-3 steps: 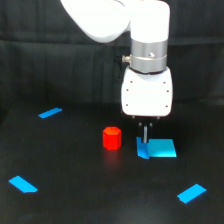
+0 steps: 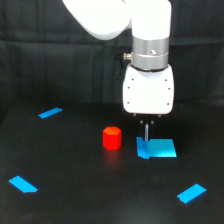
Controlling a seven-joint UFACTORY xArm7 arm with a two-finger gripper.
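My white arm reaches down from the top, and its small gripper (image 2: 147, 129) hangs over a blue patch (image 2: 163, 149) on the dark table. The gripper's thin, dark lower end stands in front of the patch's upper edge; whether it touches the table is unclear. The patch shows a darker blue strip on its left side. A red block (image 2: 112, 138), roughly six-sided in outline, sits just left of the patch and apart from the gripper. The fingers are too small to show whether they are open or shut, and nothing clearly shows between them.
Flat blue strips lie at the back left (image 2: 50, 113), front left (image 2: 23, 184) and front right (image 2: 191, 193). A dark curtain (image 2: 60, 60) closes off the back. The table's front middle is clear.
The arm has moved very slightly right and a little higher. The red block and the blue pieces look unmoved.
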